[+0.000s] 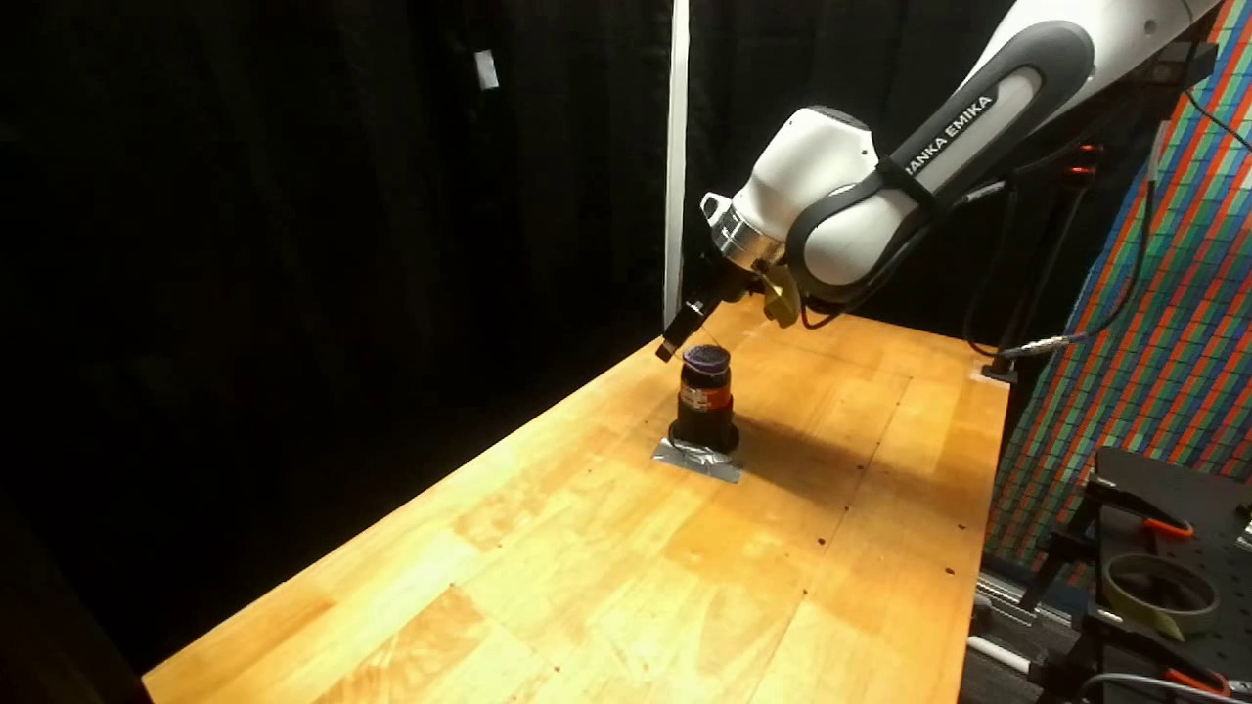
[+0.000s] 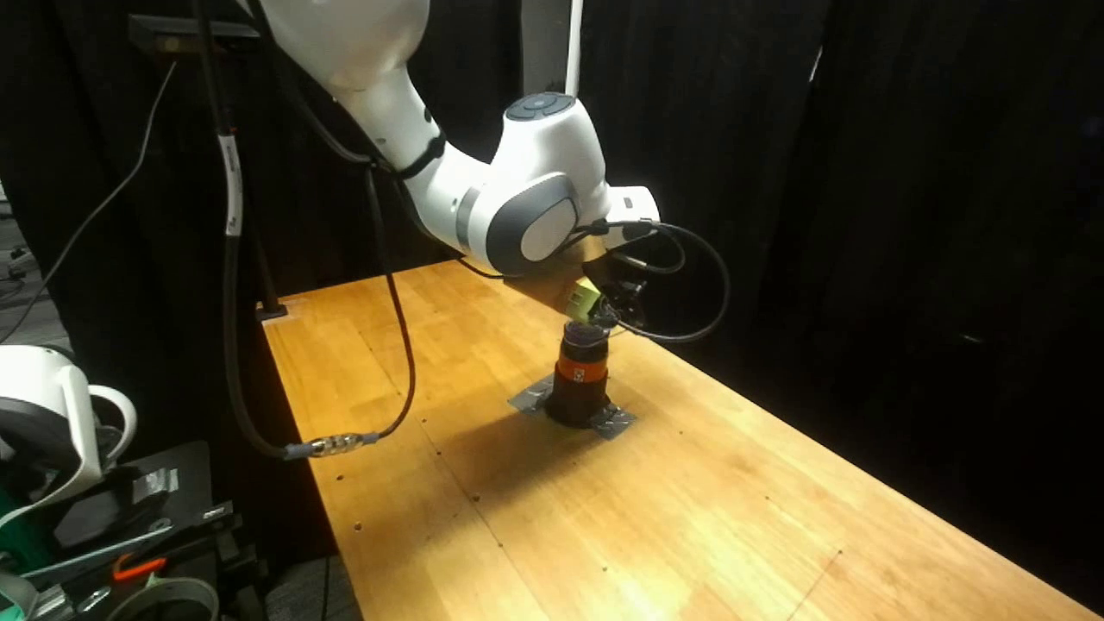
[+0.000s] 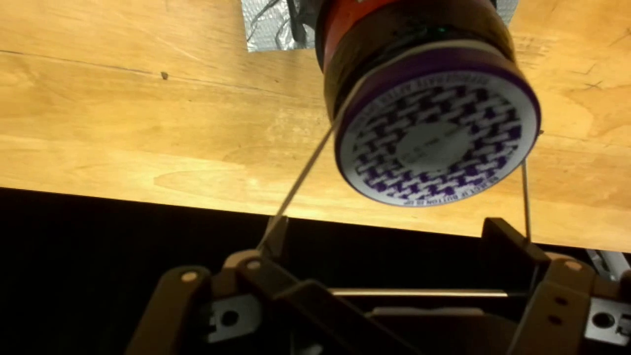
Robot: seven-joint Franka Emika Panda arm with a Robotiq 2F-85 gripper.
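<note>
A dark jar (image 1: 705, 381) with an orange label and a purple-and-white patterned lid (image 3: 438, 139) stands upright in a black base (image 1: 704, 429). Silver tape (image 1: 698, 459) lies at that base on the table. In the wrist view, a thin cord (image 3: 304, 170) runs from the left finger to the jar, appears to pass round the neck under the lid, and comes back to the right finger. My gripper is open, its fingers apart with a thin stretch of cord between them. In exterior view 1 the fingertips (image 1: 665, 351) are just left of the lid and about level with it.
The wooden table (image 1: 563, 551) is clear around the jar except for the tape, and its edge runs close behind. A black cable loop (image 2: 714, 310) hangs beside my wrist. Off the table's right side stands a dark cart (image 1: 1174, 469) with a tape roll (image 1: 1159, 593) and clamps.
</note>
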